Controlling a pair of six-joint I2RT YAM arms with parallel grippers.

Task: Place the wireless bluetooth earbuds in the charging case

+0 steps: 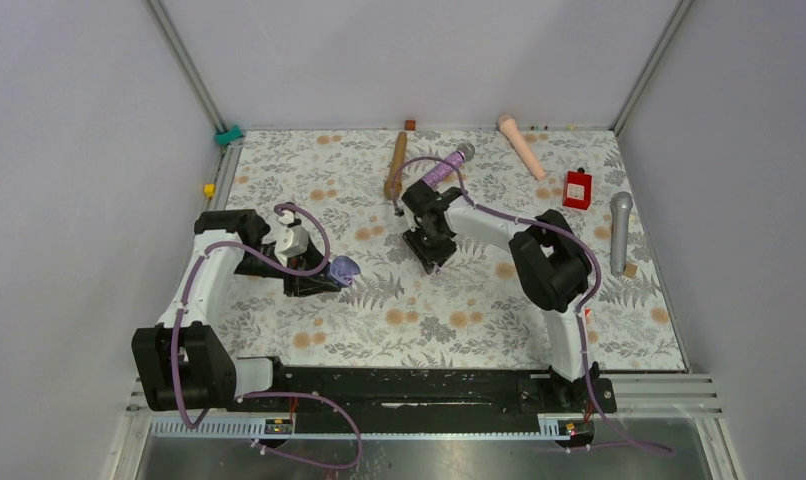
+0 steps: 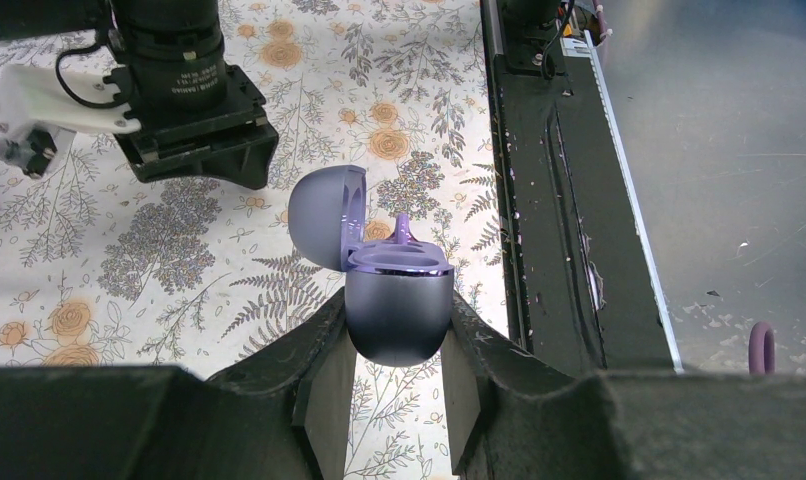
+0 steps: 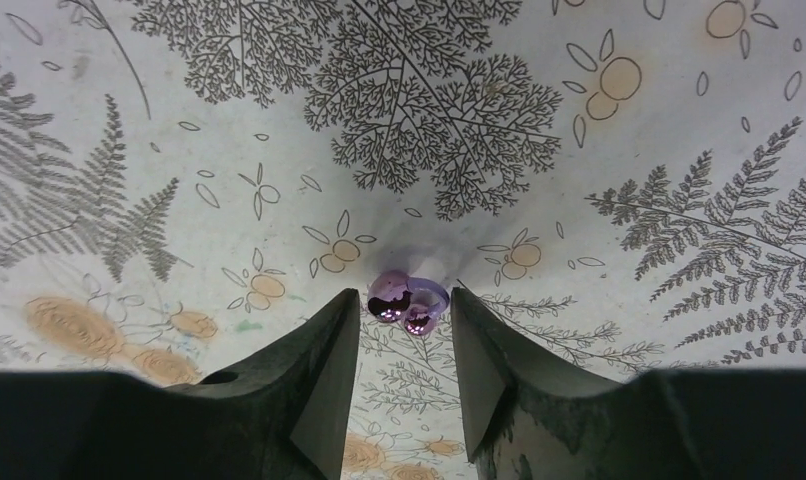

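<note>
In the left wrist view my left gripper is shut on the purple charging case (image 2: 399,318), whose lid (image 2: 324,218) stands open. A small purple piece (image 2: 402,230), looking like an earbud, sticks up from inside the case. In the top view, the case (image 1: 343,270) is at the left of the mat. My right gripper is open over the middle of the mat, fingertips on either side of a shiny purple earbud (image 3: 419,318). Whether the pads touch it, I cannot tell. The gripper covers most of this spot in the top view.
A glittery purple microphone (image 1: 447,166) and a brown rod (image 1: 396,166) lie behind my right gripper. Farther right are a skin-coloured microphone (image 1: 522,147), a red box (image 1: 577,189) and a grey microphone (image 1: 620,232). The front middle of the mat is clear.
</note>
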